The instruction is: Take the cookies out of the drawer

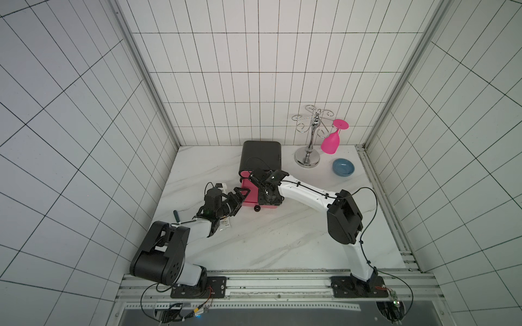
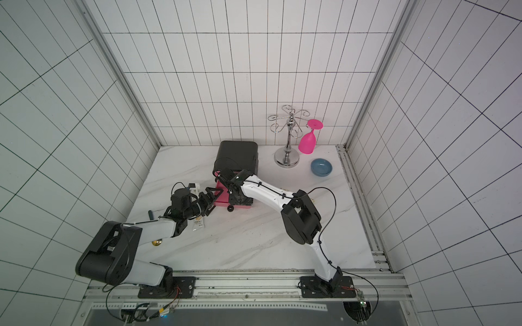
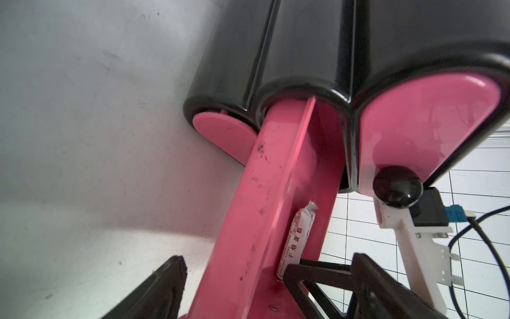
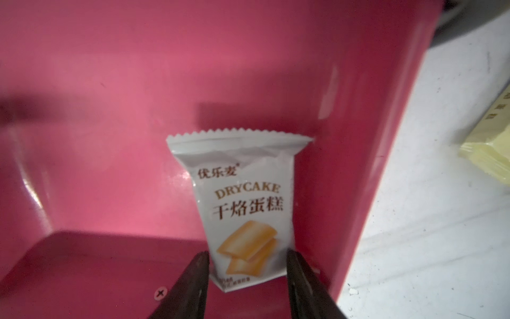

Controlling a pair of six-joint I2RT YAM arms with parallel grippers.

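Observation:
A pink drawer [image 4: 132,175] is pulled out from a black cabinet [image 1: 261,156]. On its floor, near one side wall, lies a white wrapped cookie packet [image 4: 247,212] marked DRYCAKE. My right gripper is inside the drawer, its fingers spread on either side of the packet's lower end; one finger [image 4: 301,281] looks very close to or touching the wrapper. The packet shows in the left wrist view too, beyond the drawer's near wall [image 3: 255,207]. My left gripper stands open, with that wall between its fingers. Both top views hide the packet behind my right arm.
A yellow packet [image 4: 494,138] lies on the table outside the drawer. Another small packet [image 2: 199,222] is by my left arm. A metal stand [image 1: 308,154] with a pink goblet [image 1: 331,142] and a blue bowl [image 1: 343,167] occupy the back right. The front middle is clear.

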